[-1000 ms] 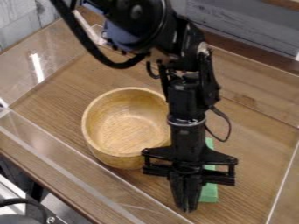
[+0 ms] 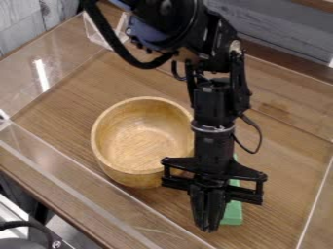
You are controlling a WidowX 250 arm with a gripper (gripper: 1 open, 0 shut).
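Note:
The black robot arm reaches down from the top centre to the front of the table, where its gripper [image 2: 208, 216] points down close to the surface and looks shut. A green object [image 2: 233, 211] lies just behind and right of the fingers, partly hidden by the gripper; I cannot tell whether the fingers touch it. A wooden bowl [image 2: 124, 128] stands to the left of the gripper.
The wooden table has free room at the back left [image 2: 65, 88] and on the right. A clear plastic edge runs along the near left, with a dark cable at the lower left corner.
The upper part of the arm has shifted slightly. The gripper and green object stay almost in place.

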